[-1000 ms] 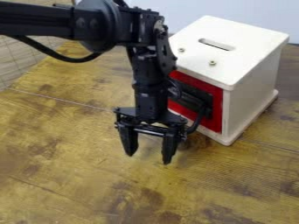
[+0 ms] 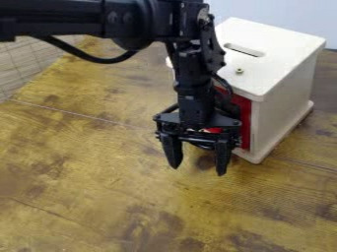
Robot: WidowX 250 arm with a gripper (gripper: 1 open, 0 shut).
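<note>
My black gripper (image 2: 196,157) points down over the wooden floor, its two fingers spread apart with nothing visible between them. It stands in front of a white box (image 2: 279,103), whose red front panel (image 2: 241,117) is mostly hidden behind my arm. The box's top has a slot and a small round fitting.
Bare wooden floor (image 2: 79,177) fills the left and lower part of the view. A wire-mesh surface (image 2: 20,59) lies at the upper left, and a pale wall stands behind the box.
My arm and gripper have moved right, toward the box, and now cover more of its red front. The box looks unmoved.
</note>
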